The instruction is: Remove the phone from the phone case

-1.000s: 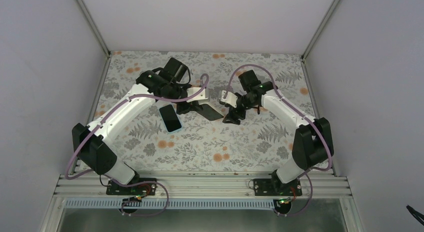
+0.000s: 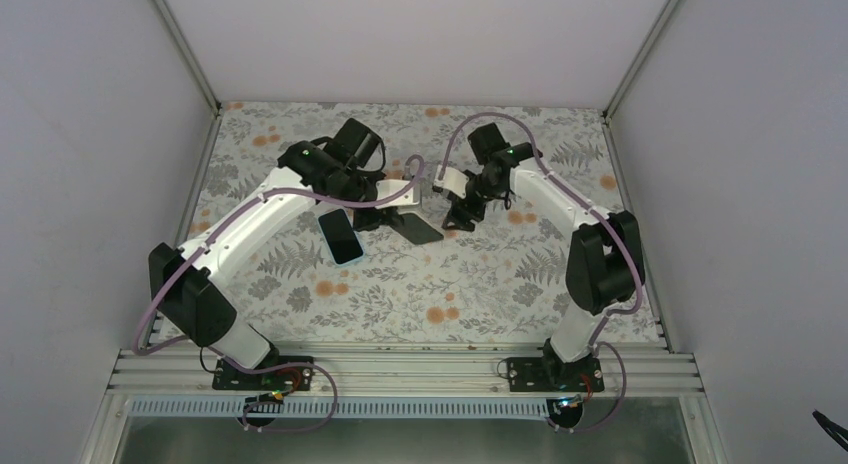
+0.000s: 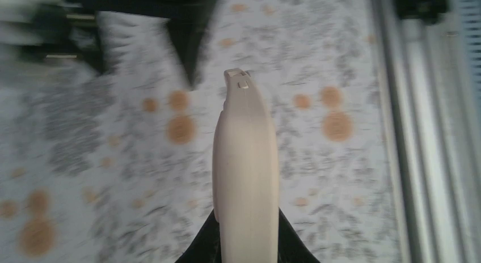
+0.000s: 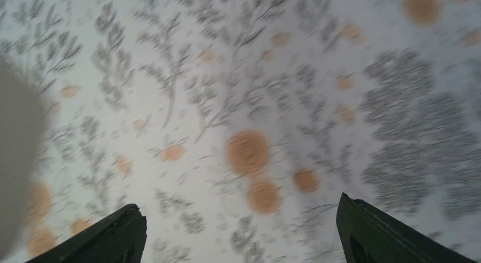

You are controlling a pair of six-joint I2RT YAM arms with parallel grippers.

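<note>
In the top view, a phone with a black screen and pale blue edge (image 2: 341, 237) lies flat on the left of the table. Right of it, my left gripper (image 2: 384, 220) is shut on a dark grey flat piece (image 2: 418, 230) that looks like the phone case. Seen edge-on in the left wrist view, that case is cream-coloured (image 3: 247, 155) and stands up between the fingertips. Close to the case's right end is my right gripper (image 2: 459, 222). Its fingers (image 4: 122, 234) stand apart in the right wrist view, with only table between them.
The patterned table (image 2: 480, 294) is bare in front of both grippers and along the right. A metal rail (image 2: 430, 356) runs along its front edge. Both arms come close together near the middle, the case between them.
My right gripper has shifted slightly up in the top view, its arm swinging left. The left gripper has moved a little right, and the case's angle has changed. The phone lies where it was.
</note>
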